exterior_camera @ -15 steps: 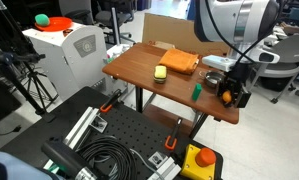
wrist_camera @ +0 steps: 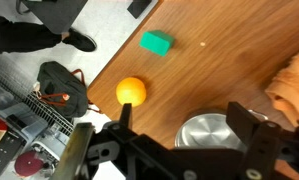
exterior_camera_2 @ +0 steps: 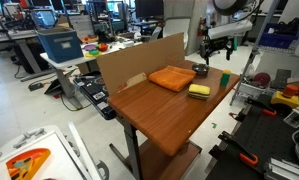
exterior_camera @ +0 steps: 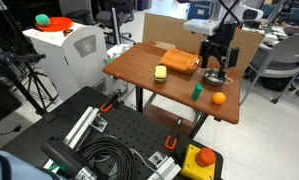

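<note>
My gripper (exterior_camera: 214, 66) is open with nothing between its fingers, raised over the back right of the wooden table. Below it in exterior view 1 is a shiny metal bowl (exterior_camera: 215, 77); in the wrist view the bowl (wrist_camera: 207, 131) sits between the dark fingers, partly covered by them. An orange ball (exterior_camera: 218, 98) rests on the bare tabletop in front of the bowl, apart from the gripper. To its left stands a small green block (exterior_camera: 197, 91). A yellow sponge (exterior_camera_2: 199, 91) and a folded orange cloth (exterior_camera_2: 173, 79) lie farther along the table.
The table's (exterior_camera_2: 161, 115) near end is bare in exterior view 2. An upright brown panel (exterior_camera_2: 139, 62) borders its far side. Off the table, a yellow box with a red knob (exterior_camera: 201, 160) stands in front, and an office chair (exterior_camera: 279, 62) is behind to the right.
My gripper was low around the orange ball at the table's right end. It has since risen and moved back and left toward the bowl, leaving the ball on the table.
</note>
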